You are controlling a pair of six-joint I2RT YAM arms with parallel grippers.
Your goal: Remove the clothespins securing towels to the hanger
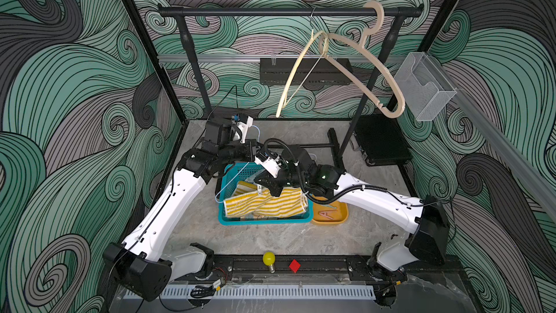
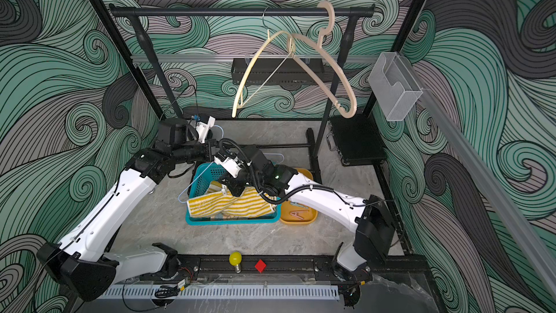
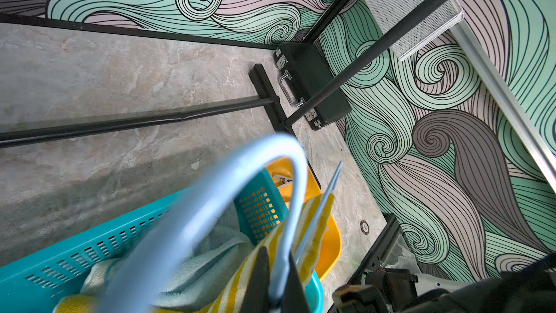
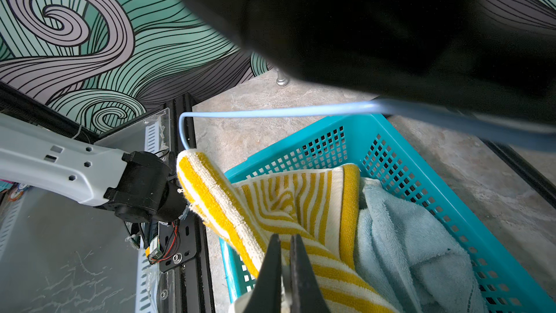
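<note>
A yellow-striped towel lies over the teal basket, draped on a light blue hanger. In the left wrist view my left gripper is shut on that hanger, which fills the foreground as a blurred hook and bar. In the right wrist view my right gripper is shut on the striped towel, low over the basket. Whether a clothespin is between its fingers is unclear. Loose clothespins lie in the orange tray right of the basket.
Cream and beige hangers hang from the black rack rail above. A light blue towel lies in the basket. A black case stands at the back right. Bare floor shows in front of the basket.
</note>
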